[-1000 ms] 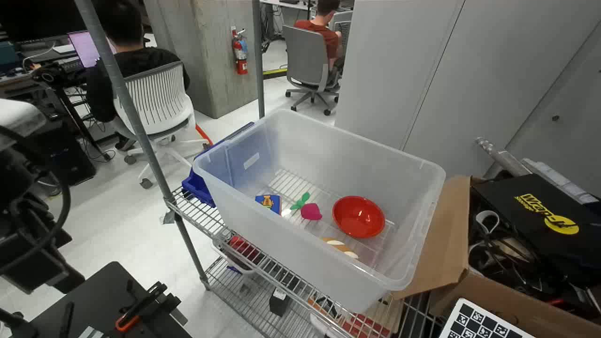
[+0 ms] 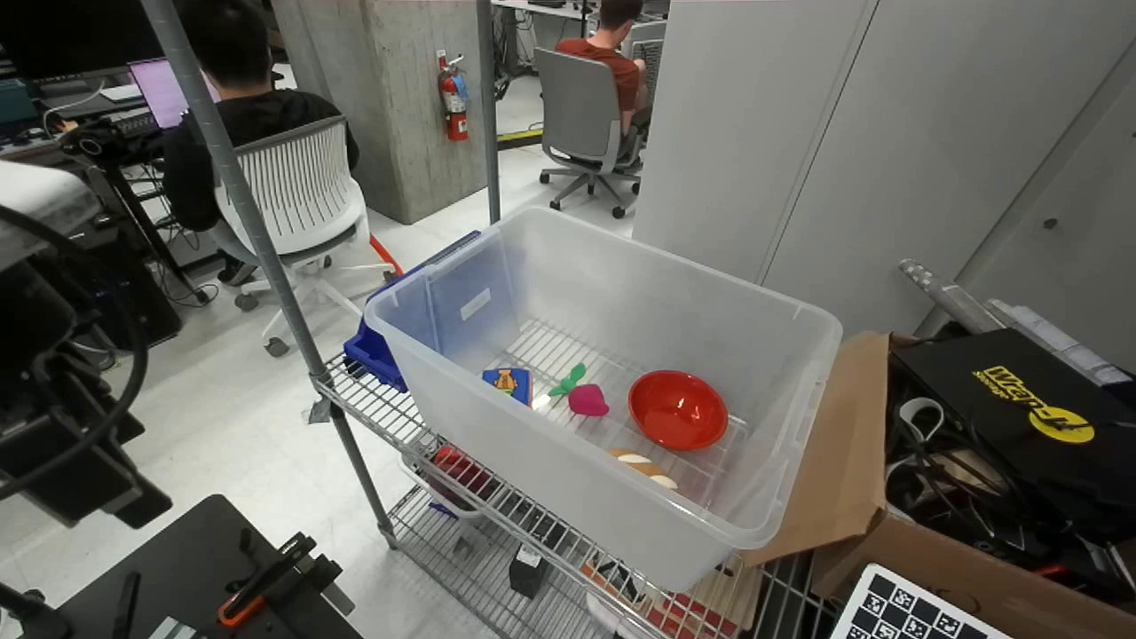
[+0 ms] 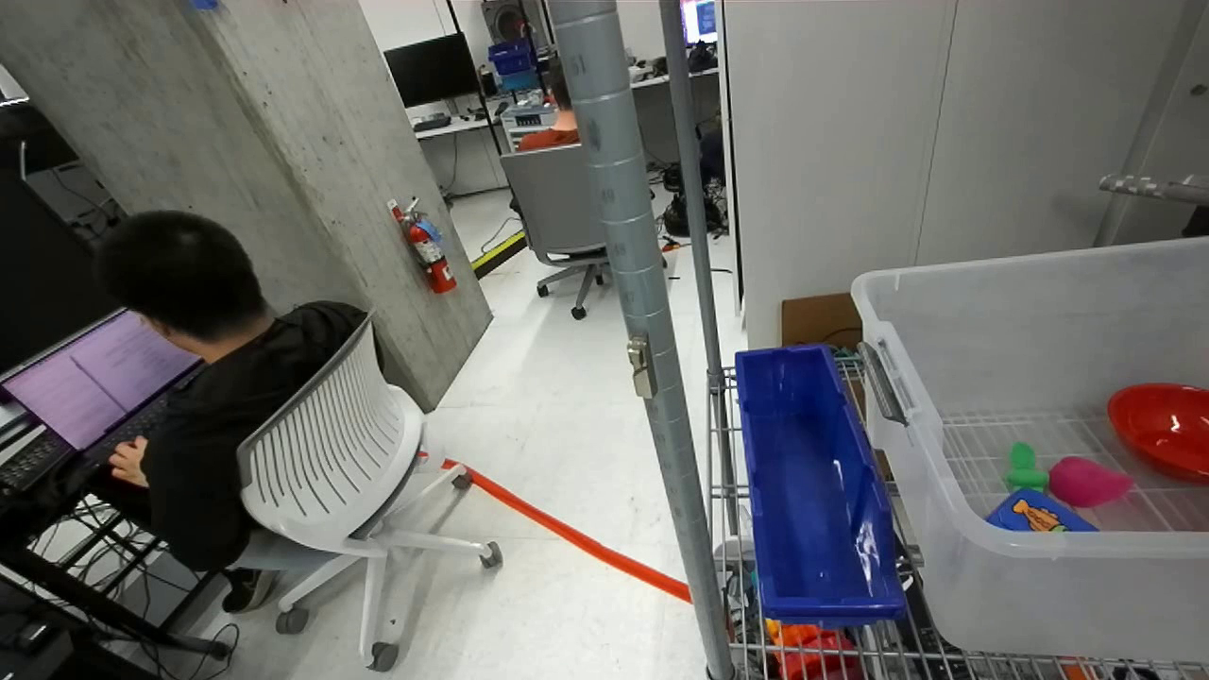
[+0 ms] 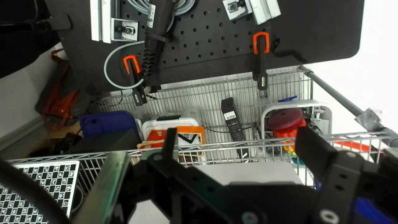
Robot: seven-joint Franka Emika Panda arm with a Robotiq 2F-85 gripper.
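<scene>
My gripper shows in the wrist view with its dark fingers (image 4: 170, 143) wide apart and nothing between them. It is off to the left of the clear plastic bin (image 2: 543, 458), not over it. In the bin lie a red bowl (image 2: 678, 410), a pink and green toy vegetable (image 2: 587, 400), a blue packet-like item (image 2: 508, 384) and a brown-and-white toy bread (image 2: 642, 467) partly behind the front wall. In exterior view 2 the bread is not visible.
A blue tray (image 3: 816, 476) sits left of the bin on the wire shelf, empty. Upright shelf posts (image 3: 635, 283) stand nearby. A cardboard box (image 2: 841, 426) of cables is to the right. Orange-handled clamps (image 4: 261, 43) stick out from the black table's edge (image 4: 209, 65).
The arm at the left of exterior view 1 has shifted slightly up and to the right. The bin and its contents stay put.
</scene>
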